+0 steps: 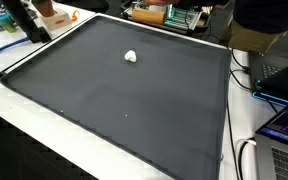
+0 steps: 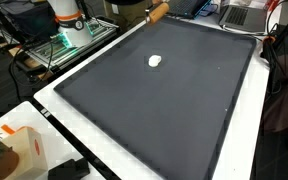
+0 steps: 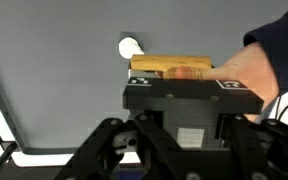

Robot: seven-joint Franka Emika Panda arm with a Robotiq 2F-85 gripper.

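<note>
A small white rounded object (image 1: 131, 56) rests on the dark grey board (image 1: 124, 100), toward its far side. The same object (image 3: 130, 47) appears in the wrist view, above and to the left of my gripper. A person's hand (image 3: 246, 72) holds a wooden piece (image 3: 172, 65) right at the far side of the gripper's black front. Whether the wood lies between the fingers or only beyond them is hidden, and the finger gap is not clear. In exterior view 2 a wooden piece (image 2: 158, 13) shows at the far edge of the board.
Cables and laptops (image 1: 284, 160) line one side of the board. A cardboard box (image 2: 22, 150) and dark items sit at the near left in exterior view 2. Most of the board is bare.
</note>
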